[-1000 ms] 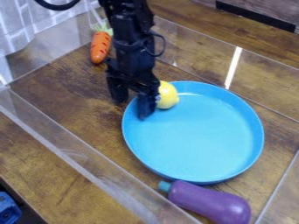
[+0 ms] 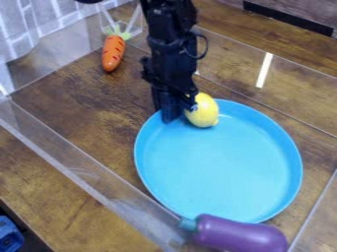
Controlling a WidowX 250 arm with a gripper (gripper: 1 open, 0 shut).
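Observation:
My gripper [image 2: 171,103] is low over the back-left rim of a blue plate [image 2: 218,167], its fingertips dark and hard to make out; it looks shut. Just to its right a yellow round object [image 2: 202,111] rests at the plate's back edge, partly behind the gripper. I cannot tell whether they touch.
An orange carrot [image 2: 114,51] lies at the back left. A purple eggplant [image 2: 237,233] is at the front right, by the plate's edge. Clear walls border the wooden surface; bare wood shows left of the plate.
The blue plate has shifted toward the front and right, and the yellow object shows more. The gripper has moved slightly up and right. The eggplant sits a little differently.

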